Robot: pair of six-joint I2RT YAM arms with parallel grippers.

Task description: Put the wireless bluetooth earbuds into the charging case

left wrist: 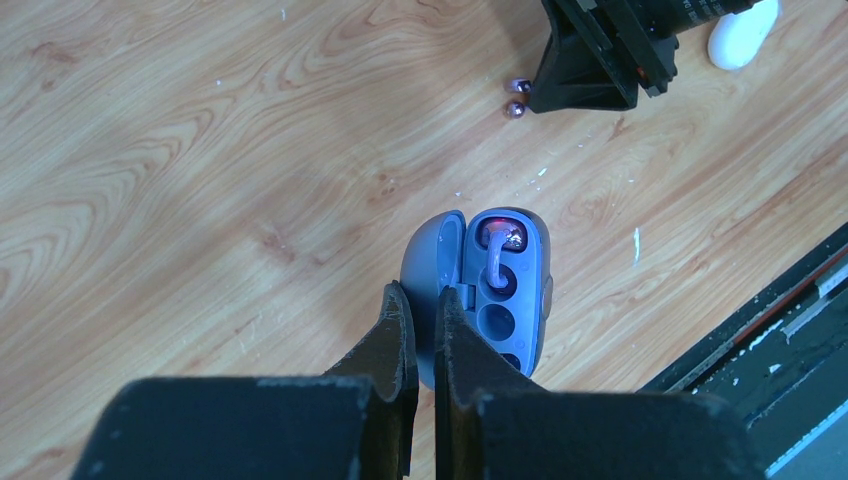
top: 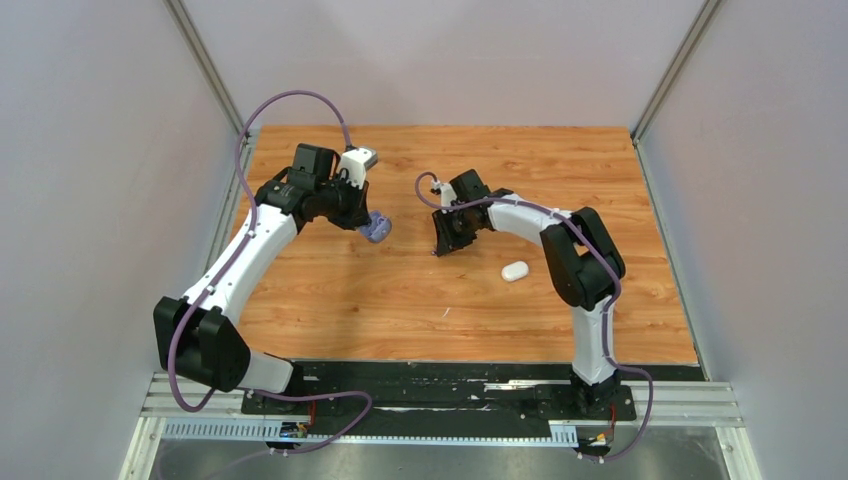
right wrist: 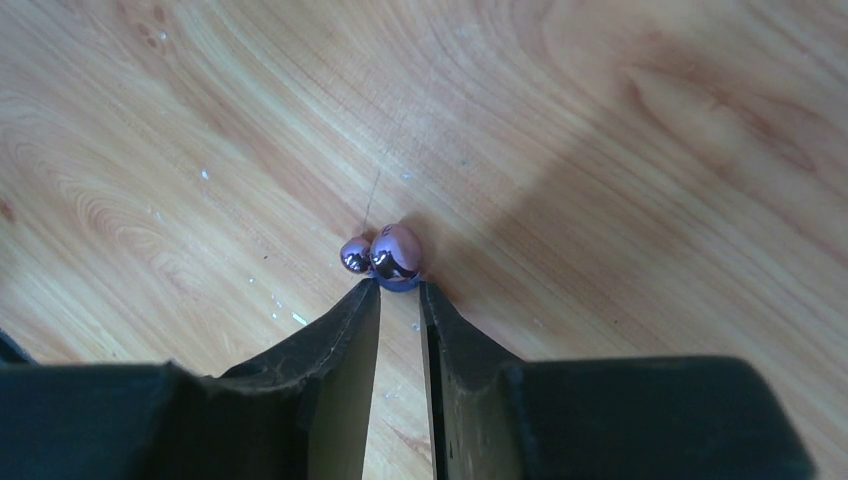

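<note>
My left gripper is shut on the lid of the blue charging case (left wrist: 533, 285), which hangs open above the table. In the case's upper well sits one purple earbud (left wrist: 502, 237); the lower well (left wrist: 495, 322) looks empty. On the wood lies another purple earbud (right wrist: 396, 254), a larger shiny bulb beside a smaller one. My right gripper is low over it, its fingers narrowly open, with the earbud at the tips and its near part between or just beyond them. Contact cannot be made out. From above, this gripper (top: 438, 252) mostly hides the earbud.
A white rounded object (top: 515, 271) lies on the table to the right of my right gripper. Bare wood (top: 400, 310) stretches in front of both grippers. A dark strip (top: 430, 378) runs along the table's front edge.
</note>
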